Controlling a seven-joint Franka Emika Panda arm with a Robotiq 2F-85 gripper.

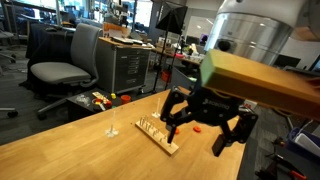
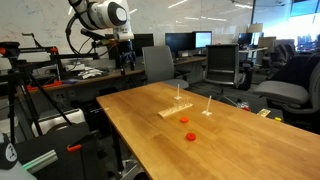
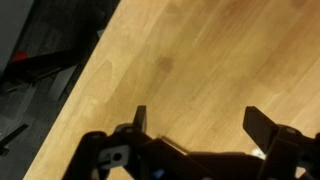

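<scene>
In exterior view 1 my gripper (image 1: pixel 192 150) hangs open above the table, nothing between its fingers. A light wooden block with several upright pegs (image 1: pixel 157 135) lies on the table behind and left of it. Two red discs show in exterior view 2: one nearer red disc (image 2: pixel 191 137) and one farther red disc (image 2: pixel 184 120). The same pegged block (image 2: pixel 174 112) sits beyond them. From the wrist view the spread fingers (image 3: pixel 140 118) frame bare wood, with a sliver of something pale at the lower edge, mostly hidden.
Two thin white posts stand on the table, a left post (image 1: pixel 112 122) and another post (image 2: pixel 208 104). The wooden table (image 2: pixel 240 150) is largely clear. Office chairs (image 1: pixel 66 60) stand behind it, and a tripod is at the far left of exterior view 2.
</scene>
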